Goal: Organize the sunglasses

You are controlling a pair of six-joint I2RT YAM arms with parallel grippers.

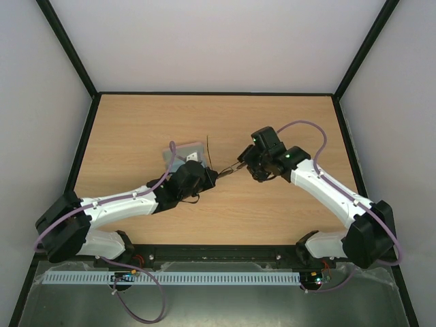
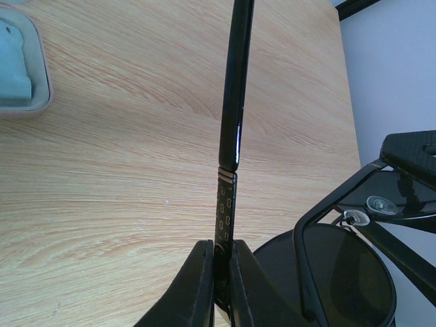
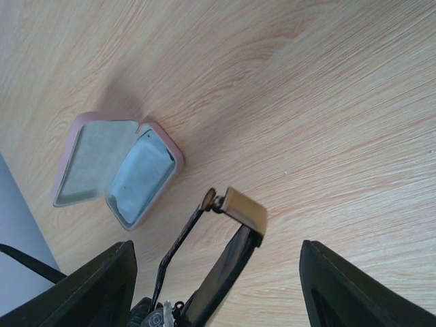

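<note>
Black sunglasses hang in the air, with my left gripper shut on one temple, which stands upright in the left wrist view; a dark lens shows to its right. In the top view the glasses span between both grippers. My right gripper is open, its fingers either side of the other folded part of the glasses, whose bronze-tipped end points up between them. An open pink-rimmed case with a light blue cloth inside lies on the table, partly hidden under the left arm in the top view.
The wooden table is otherwise clear, with free room at the back and front. Dark frame edges and white walls bound it on the sides and back.
</note>
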